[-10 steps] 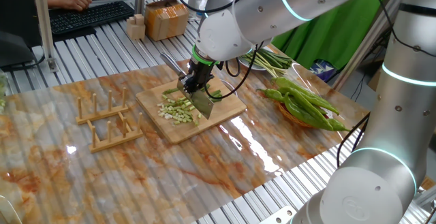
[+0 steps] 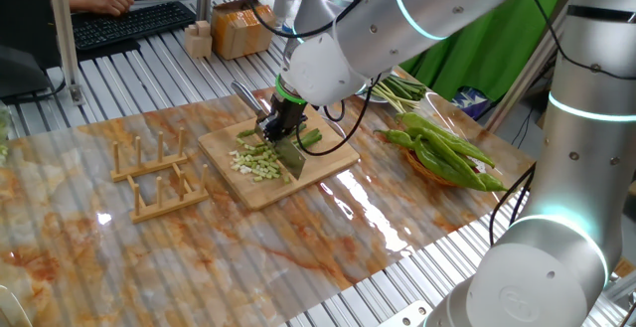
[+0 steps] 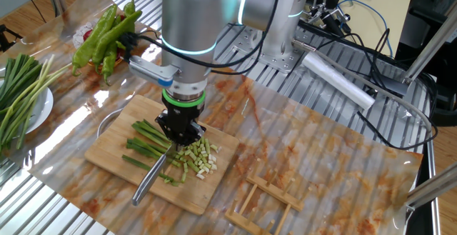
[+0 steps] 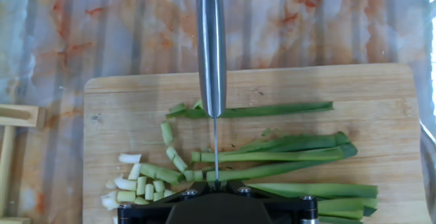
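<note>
My gripper point(image 2: 280, 126) is shut on a knife, whose broad metal blade point(image 2: 291, 159) points down at the cutting board point(image 2: 333, 158). In the wrist view, the knife's silver handle point(image 4: 212, 47) extends away from the gripper, and the blade's thin spine runs between the fingers. Long green onion stalks point(image 4: 293, 152) lie to the right of the blade. Short cut pieces point(image 4: 139, 188) are gathered at its left. The blade stands across the stalks; whether its edge touches the wood is hidden. Exterior view 2 shows the handle point(image 3: 148, 181) over the board's edge.
A wooden peg rack point(image 2: 159, 188) stands beside the board. Green peppers point(image 2: 442, 153) fill a basket on the other side, near a plate of whole green onions point(image 3: 25, 96). The marbled tabletop in front of the board is clear.
Over the last second my gripper and the knife have come down and shifted slightly left, toward the cut pieces. The board and rack have stayed in place.
</note>
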